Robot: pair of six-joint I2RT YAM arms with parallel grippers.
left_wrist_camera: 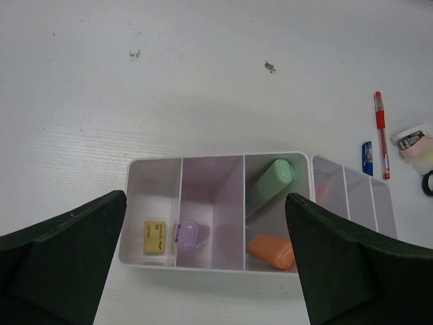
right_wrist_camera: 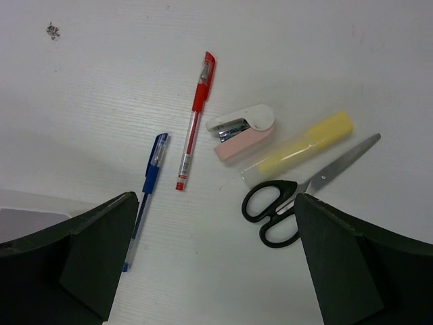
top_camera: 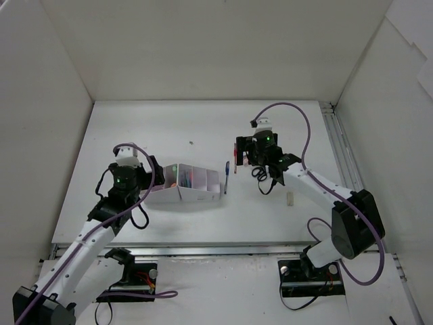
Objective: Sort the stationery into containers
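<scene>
My open left gripper hangs over a white divided container (left_wrist_camera: 203, 269) holding a yellow block (left_wrist_camera: 154, 237), purple item (left_wrist_camera: 193, 233), green item (left_wrist_camera: 270, 179) and orange item (left_wrist_camera: 270, 252). My open right gripper is above loose stationery right of the container: a blue pen (right_wrist_camera: 152, 169), red pen (right_wrist_camera: 196, 112), pink-and-white stapler (right_wrist_camera: 242, 141), yellow cylinder (right_wrist_camera: 304, 145) and black-handled scissors (right_wrist_camera: 338, 166). Nothing shows between either gripper's fingers.
The table (top_camera: 189, 122) is clear along its back and front. Beside the container, a second set of compartments (top_camera: 199, 191) extends rightward. Walls bound the back and both sides.
</scene>
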